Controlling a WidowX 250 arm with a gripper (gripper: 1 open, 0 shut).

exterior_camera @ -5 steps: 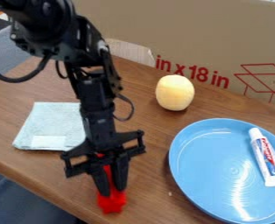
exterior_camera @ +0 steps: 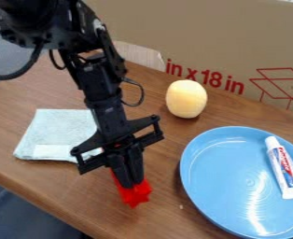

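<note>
My black gripper (exterior_camera: 128,173) points down at a red object (exterior_camera: 134,193) on the wooden table, left of the blue plate. The fingers look closed and partly cover the red object; whether any of it is between them is hidden. A white toothpaste tube (exterior_camera: 286,170) lies on the right part of the blue plate (exterior_camera: 224,191). A pale yellow round object (exterior_camera: 187,99) stands behind the plate, and a folded light cloth (exterior_camera: 56,133) lies left of the arm.
A cardboard box (exterior_camera: 205,37) runs along the back of the table. The table's front-left edge drops to a dark area. Bare wood (exterior_camera: 168,140) shows between the yellow object and the arm.
The gripper has moved up and slightly right, away from the front edge. The red object now sits a little farther back and to the right.
</note>
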